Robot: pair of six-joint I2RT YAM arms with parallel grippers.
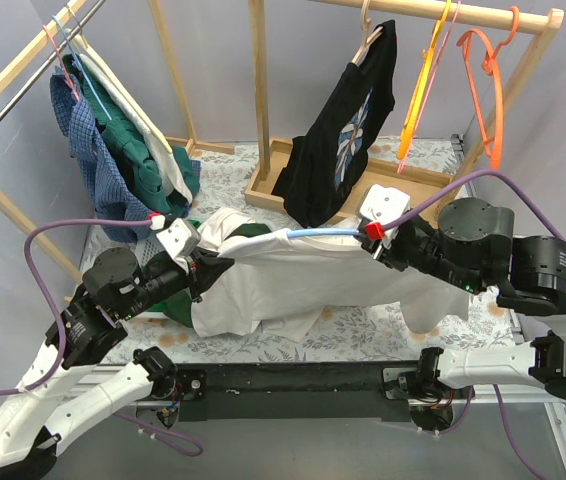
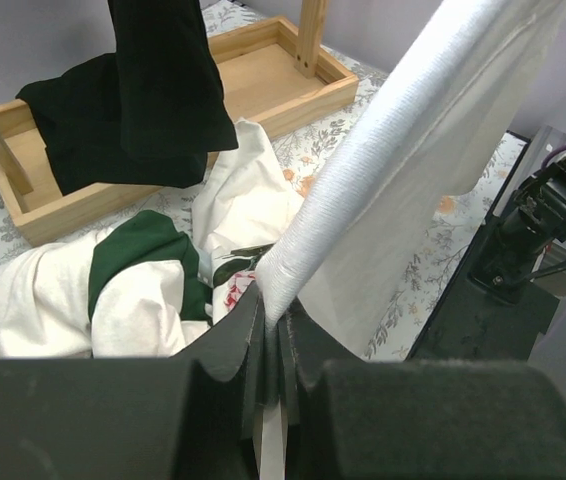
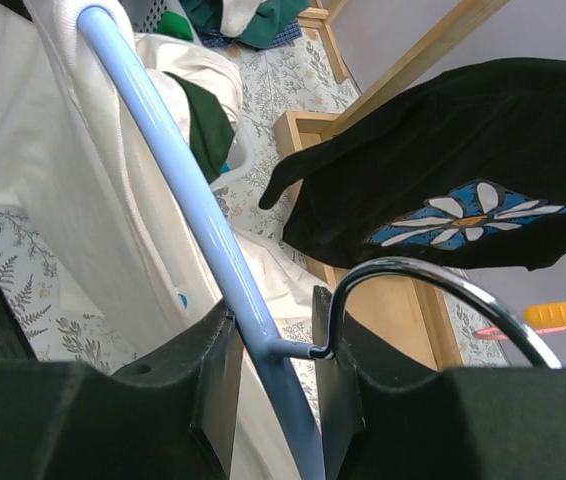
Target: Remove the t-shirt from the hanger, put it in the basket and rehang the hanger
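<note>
A white t-shirt (image 1: pixel 303 285) is stretched between my two arms, its upper edge drawn into a taut fold. In the left wrist view, my left gripper is shut on this white fold. A light blue hanger (image 3: pixel 188 185) extends from the shirt's right-hand opening; its far arm is still inside the cloth. My right gripper has the hanger between its fingers where the metal hook (image 3: pixel 443 280) joins the bar, and the bar runs obliquely through the fingers. In the top view, the blue bar shows between the shirt and the right gripper.
A black t-shirt (image 1: pixel 343 135) hangs behind, over a wooden tray (image 1: pixel 413 180). Yellow (image 1: pixel 425 85) and orange hangers (image 1: pixel 493 100) hang at the right of the rail. Green and blue clothes (image 1: pixel 123 145) hang at left. White and green cloth (image 2: pixel 143 290) lies heaped beneath my left gripper.
</note>
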